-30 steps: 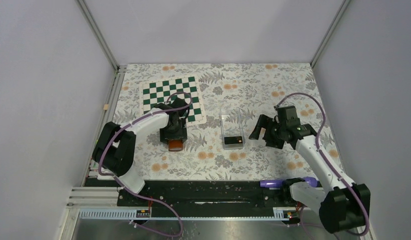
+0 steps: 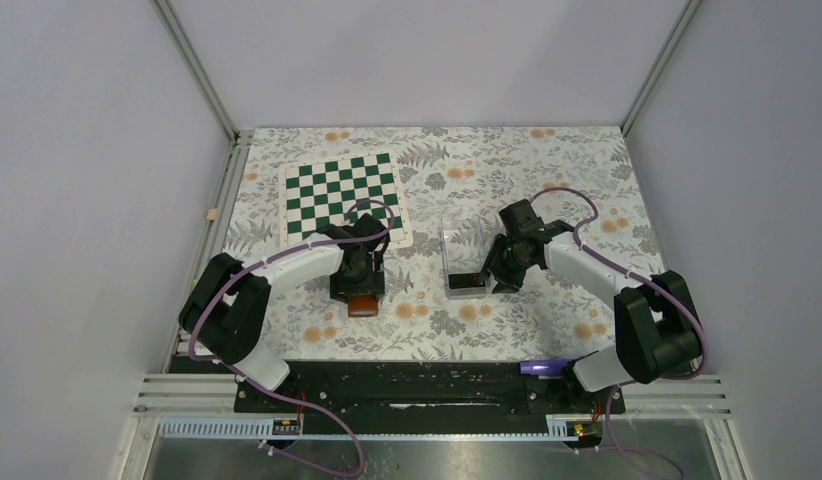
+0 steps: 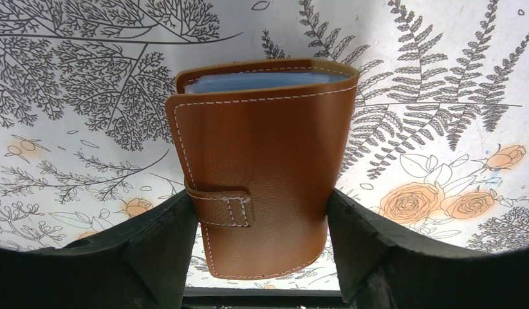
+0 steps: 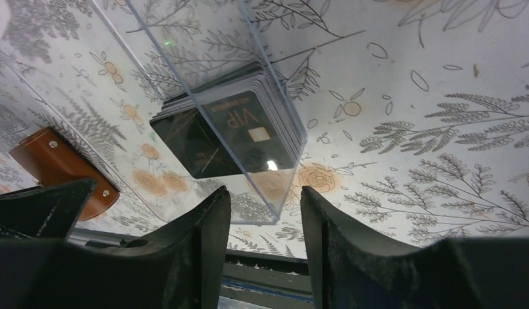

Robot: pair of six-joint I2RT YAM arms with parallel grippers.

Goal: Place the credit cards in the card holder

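Observation:
A brown leather card holder, its flap strap on the front and clear sleeves showing at the top, is held by my left gripper, shut on it at both sides. In the top view it sits low left of center. A clear acrylic tray holds a stack of dark cards, the top one marked VIP, at its near end. My right gripper is part open at the tray's near edge, over its wall, with the tray's corner visible between the fingers.
A green-and-white checkerboard lies at the back left. A purple object lies at the front edge near the right arm's base. The back right of the table is clear.
My right gripper has moved left to the tray. My left gripper, with the card holder, has shifted slightly toward the front and right.

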